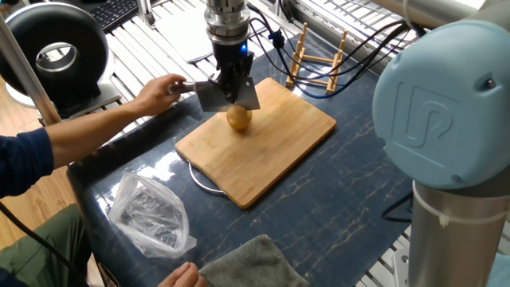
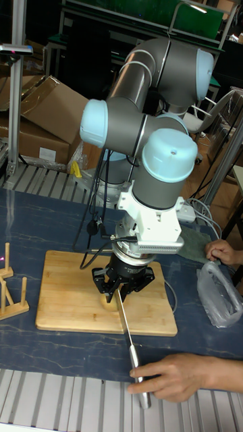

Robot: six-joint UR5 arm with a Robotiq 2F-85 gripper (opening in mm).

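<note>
A person's hand holds the handle of a cleaver (image 1: 213, 97), its broad blade over the cutting board. Beneath the blade's lower edge sits a round yellowish-brown item (image 1: 239, 118), like a potato or fruit, on the wooden cutting board (image 1: 279, 139). My gripper (image 1: 232, 97) points down at the blade, one dark finger lying in front of it. In the other exterior view the gripper (image 2: 118, 293) is above the board, with the cleaver's blade (image 2: 124, 316) running up between or beside its fingertips. Whether the fingers press on the blade is hidden.
A wooden rack (image 1: 316, 68) stands beyond the board, near hanging cables (image 1: 351, 73). Nearer the person are a clear plastic bag (image 1: 151, 215) and a grey cloth (image 1: 255, 263). The person's other hand (image 1: 183, 276) rests by the cloth. The dark table right of the board is clear.
</note>
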